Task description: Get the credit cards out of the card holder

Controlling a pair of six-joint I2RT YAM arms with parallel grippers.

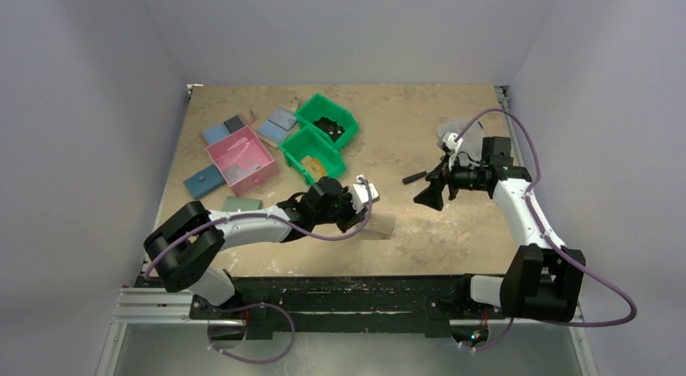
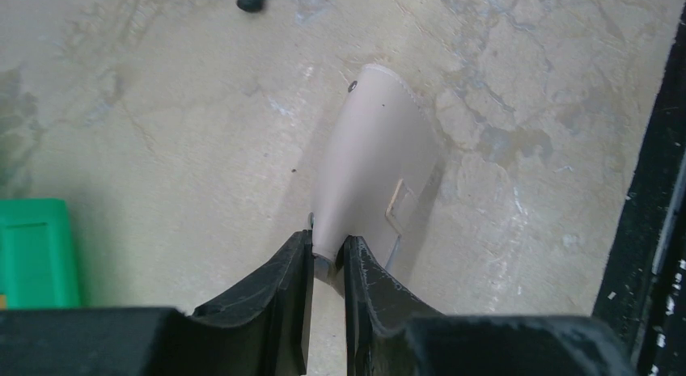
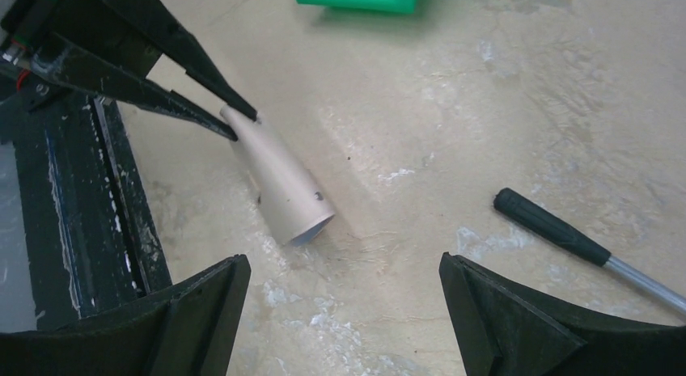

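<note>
The cream card holder [image 1: 378,224] [image 2: 377,156] [image 3: 283,186] is in my left gripper, which is shut on one end of it. The holder is curved into an open-ended tube over the table, with a small rectangular window on its face. I cannot see any cards inside it. My right gripper [image 1: 431,186] is open with nothing between its fingers, to the right of the holder.
A black-handled tool [image 1: 414,177] [image 3: 550,227] lies near my right gripper. Green bins [image 1: 349,123], a pink bin [image 1: 259,171], several flat cases and a clear tray [image 1: 451,129] stand toward the back and sides. The front middle is fairly clear.
</note>
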